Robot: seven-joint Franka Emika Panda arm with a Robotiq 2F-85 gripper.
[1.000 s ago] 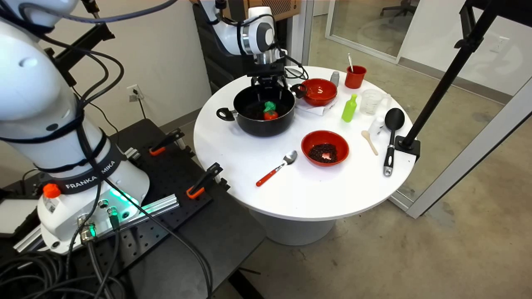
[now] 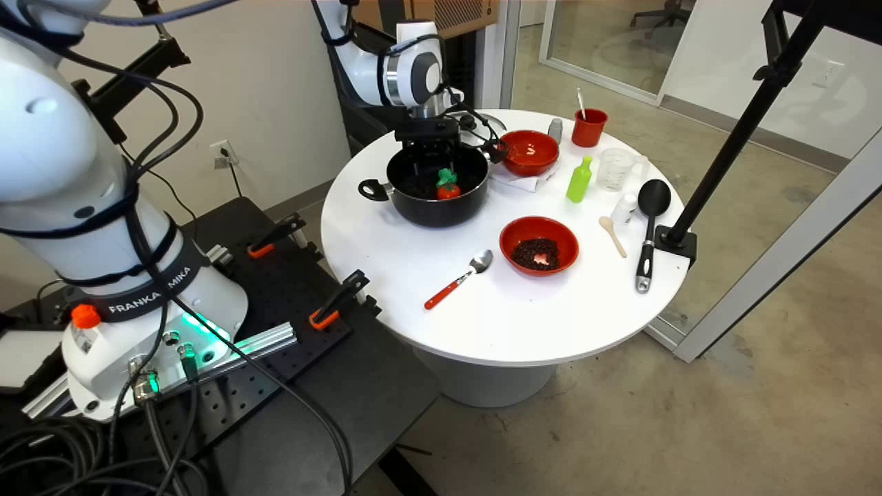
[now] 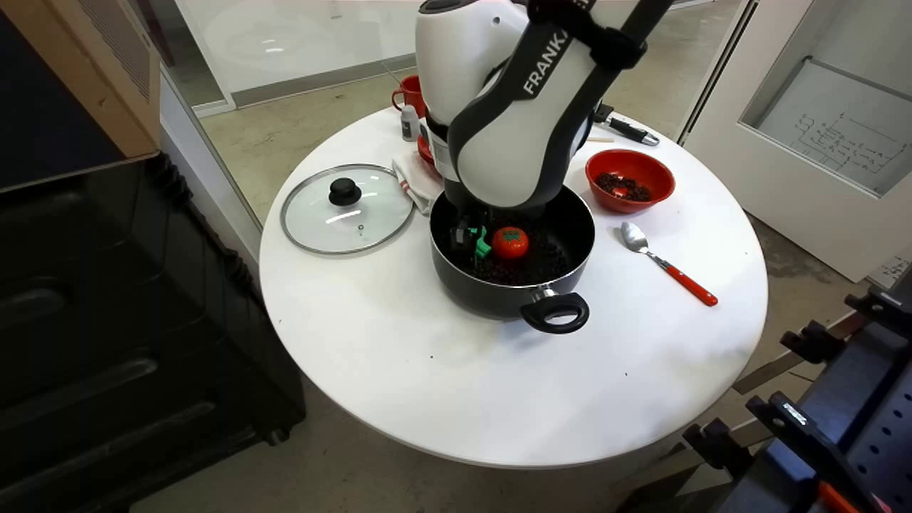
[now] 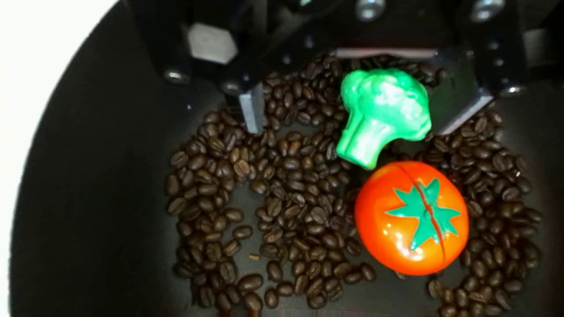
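Observation:
Down inside the black pot (image 3: 479, 291), my gripper is open, its fingers spread wide. A green toy broccoli (image 4: 388, 108) lies between them, nearer the finger (image 4: 465, 105) on the right of the wrist view; whether that finger touches it I cannot tell. The other finger (image 4: 252, 111) stands clear of it, over the beans. Just below the broccoli in the wrist view, a red toy tomato (image 4: 412, 219) rests against or very near its stem. Dark coffee beans (image 4: 301, 211) cover much of the pot's floor around both toys.
A glass lid (image 3: 342, 214) lies on the table left of the pot in exterior view 2. A red bowl with beans (image 2: 539, 246) and a red-handled spoon (image 2: 459, 280) are near the pot. An empty red bowl (image 2: 529, 153) sits close behind. The table's front (image 3: 513, 393) is clear.
The arm has shifted a little left in exterior view 1 and lowered slightly, with the gripper deeper in the pot. The toys look unmoved.

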